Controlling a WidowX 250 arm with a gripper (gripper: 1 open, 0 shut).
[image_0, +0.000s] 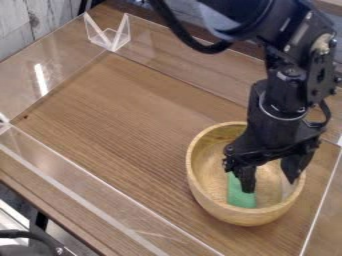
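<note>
The black gripper hangs at the right, its open fingers over a wooden bowl. Inside the bowl, below the left finger, lies a green object. A pale item shows at the bowl's right inside, partly hidden by the gripper. Whether the fingers touch either item is unclear.
The wooden table is mostly clear to the left. A clear plastic holder stands at the back left. Pale walls edge the table, and a dark cable runs at the lower left corner.
</note>
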